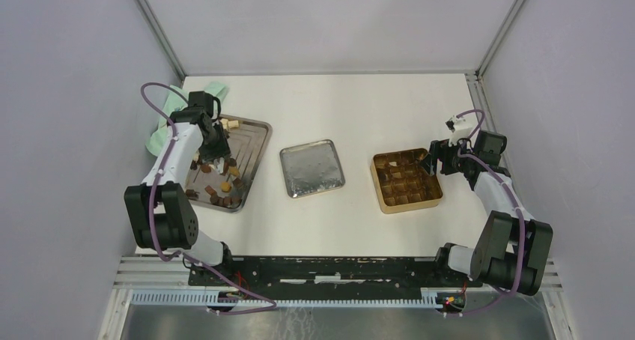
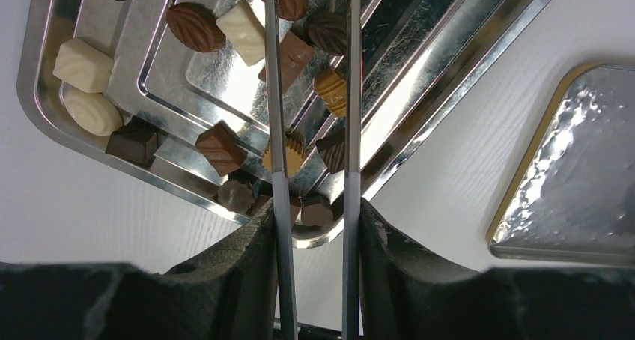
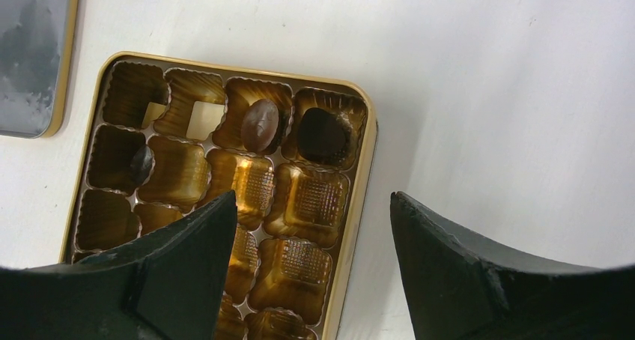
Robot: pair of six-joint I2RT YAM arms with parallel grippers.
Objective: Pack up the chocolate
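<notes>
Assorted chocolates fill the steel tray [image 1: 254, 141] [image 2: 442, 93] on the left, among them white [image 2: 82, 64], caramel [image 2: 329, 91] and dark pieces [image 2: 132, 143]. My left gripper [image 1: 220, 160] is over this tray; its long metal fingers run out of the wrist view's top, so whatever is between the tips is hidden. The gold-brown box [image 1: 381, 199] [image 3: 363, 164] at right has a dark chocolate [image 3: 320, 134] and a brown oval one [image 3: 260, 125] in back compartments; most others look empty. My right gripper [image 1: 432, 160] stands open over its right side.
An empty metal tray [image 1: 311, 168] lies mid-table, between the chocolate tray and the box. A mint cloth [image 1: 215, 87] is behind the left tray. The back of the table [image 1: 337, 100] is otherwise clear.
</notes>
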